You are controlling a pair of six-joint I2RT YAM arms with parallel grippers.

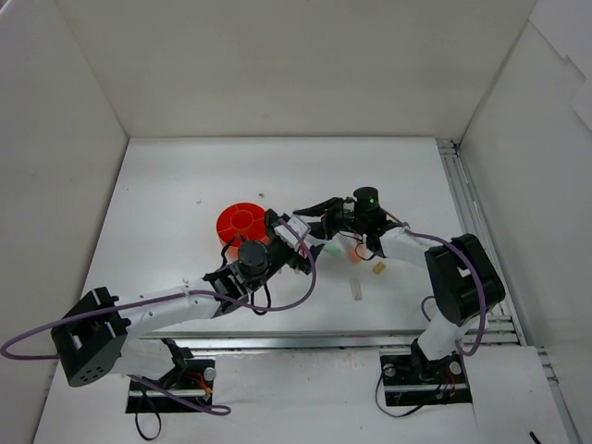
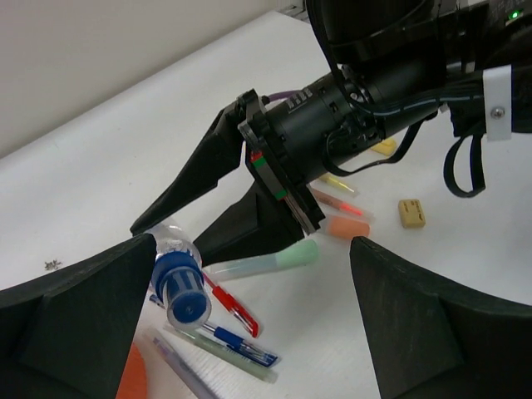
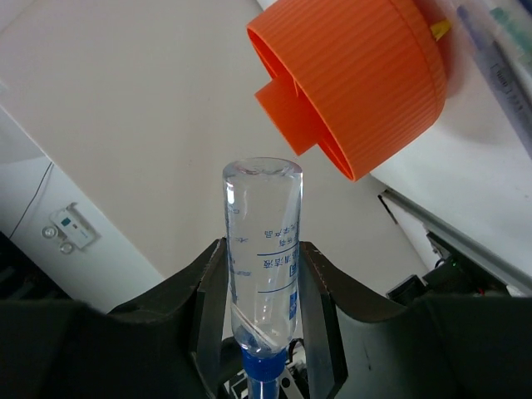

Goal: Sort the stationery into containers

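Note:
My right gripper is shut on a clear bottle with a blue cap, held cap downward in both wrist views. My left gripper is open, its fingers either side of the bottle's capped end, apparently not gripping it. An orange container with compartments shows red from above, left of both grippers. Pens, a green tube and markers lie on the table below.
A small tan eraser and a pale block lie to the right on the white table. The table's left and back are mostly clear. White walls surround the workspace.

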